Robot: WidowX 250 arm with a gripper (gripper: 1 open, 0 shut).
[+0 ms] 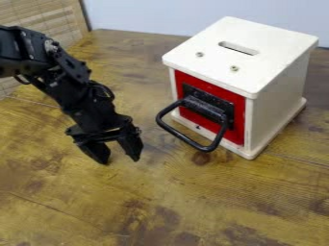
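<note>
My black gripper (111, 151) hangs low over the wooden table at the left, its two fingers apart with nothing between them. To its right stands a white wooden box (276, 111) with a slot and two bolts on top. The box has a red front panel (234, 94) carrying a black mount and a black loop handle (187, 137) that sticks out toward the lower left. The gripper is apart from the handle.
The wooden table (154, 207) is bare in front and behind the gripper. A white wall runs along the back, and a light panel (62, 14) stands at the upper left.
</note>
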